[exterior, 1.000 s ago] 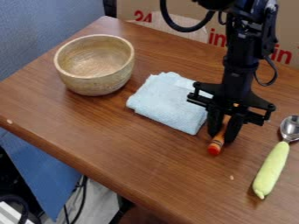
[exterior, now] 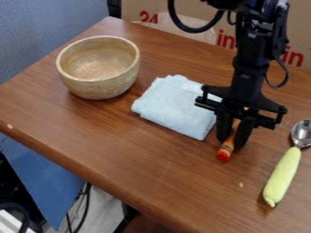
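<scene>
My black gripper [exterior: 232,136] points straight down over an orange crayon-like object [exterior: 225,151] lying on the wooden table, its fingers close around the object's upper part, which they partly hide. Whether they grip it I cannot tell. A folded light blue cloth [exterior: 170,107] lies just left of the gripper. To the right lies a metal spoon [exterior: 301,131] with a pale yellow-green handle [exterior: 282,176].
A beige bowl [exterior: 97,69] sits at the back left. The front-left tabletop [exterior: 109,155] is bare, with the table's edge beyond it. A cardboard box [exterior: 183,20] stands behind.
</scene>
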